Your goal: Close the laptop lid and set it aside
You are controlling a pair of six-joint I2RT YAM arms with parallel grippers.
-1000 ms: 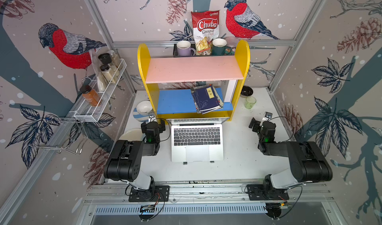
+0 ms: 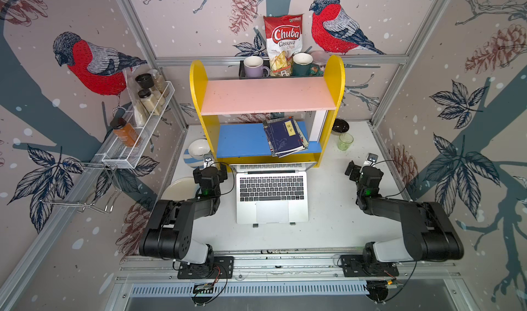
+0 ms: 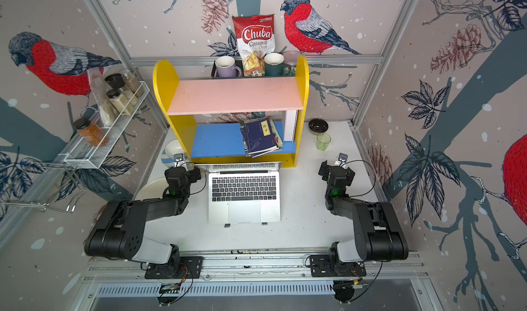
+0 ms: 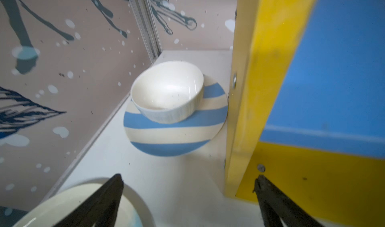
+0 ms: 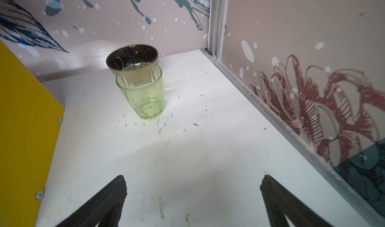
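Observation:
A silver laptop (image 2: pixel 272 206) lies open on the white table in front of the shelf unit, its lid (image 3: pixel 244 166) raised along the back edge. My left gripper is open beside the laptop's left side, with nothing between its fingers; the left wrist view looks past it toward a bowl and plates. To the laptop's right, my right gripper hangs open over bare table, empty as well.
A yellow shelf unit (image 3: pixel 160 77) holds notebooks (image 2: pixel 282 135). At left are a white bowl (image 4: pixel 166 88) on a striped plate (image 4: pixel 168 146) and a cream plate (image 4: pixel 76 203). A green glass (image 5: pixel 140 94) and dark bowl (image 5: pixel 124 52) stand back right. Right table is mostly clear.
Both arms have shifted slightly, their elbows a little closer to the front and further outward in the top left view. The laptop is unchanged.

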